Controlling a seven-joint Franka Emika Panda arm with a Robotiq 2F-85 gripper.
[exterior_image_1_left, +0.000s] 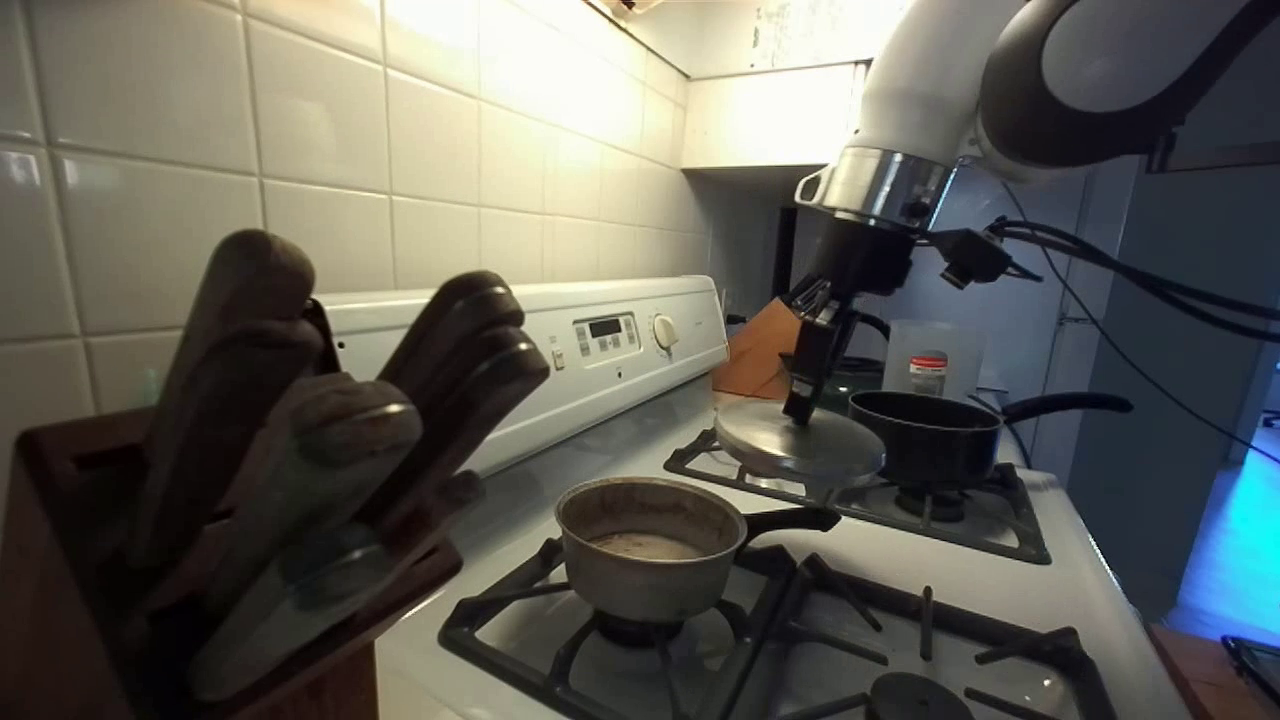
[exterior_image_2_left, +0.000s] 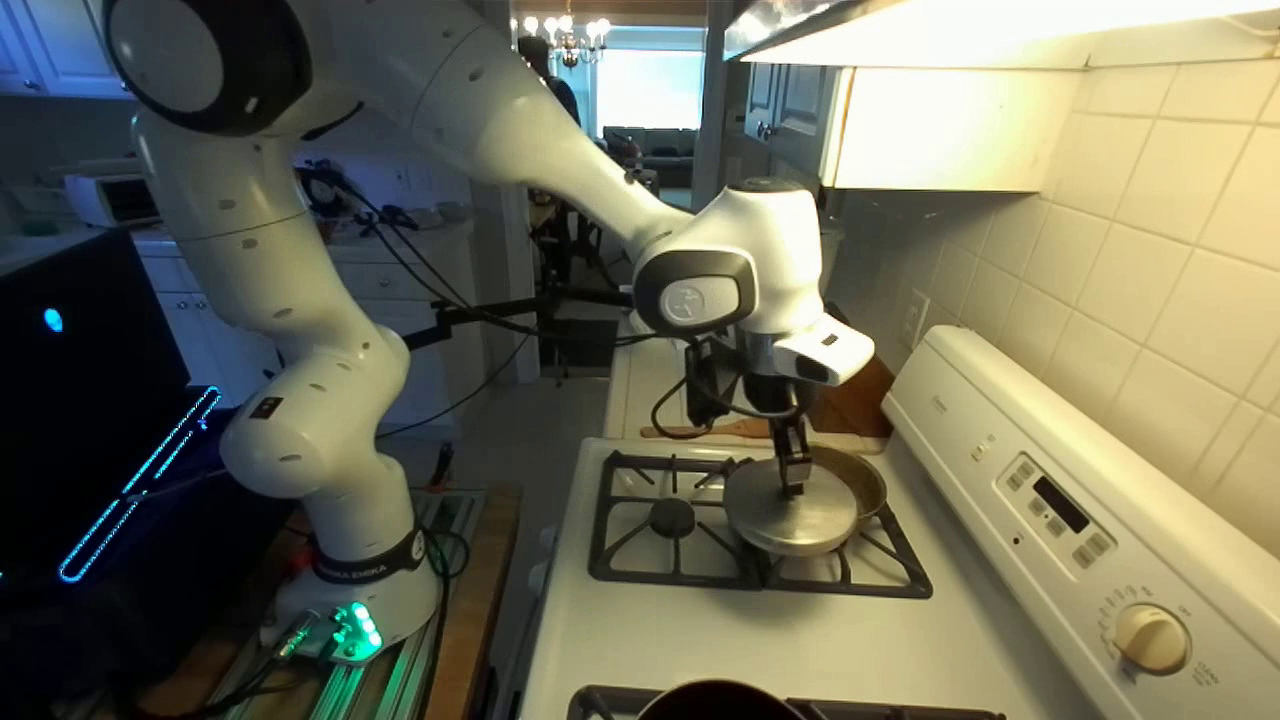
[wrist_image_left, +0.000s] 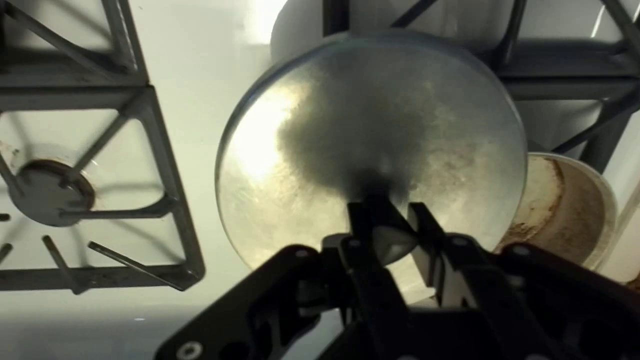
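A round silver lid hangs in the air, with my gripper shut on the knob at its centre. Seen from the wrist view, the lid fills the middle, and the dark knob sits between the fingers. The light metal pot stands uncovered on the near burner, its dark handle pointing right. Part of that pot's inside shows beyond the lid's edge in the wrist view. In exterior view 2 the lid overlaps the pot from that angle.
A black saucepan sits on the far burner, to the right of the lid. The knife block stands in the left foreground. An empty burner lies beside the light pot, and bare white stovetop separates the two grates.
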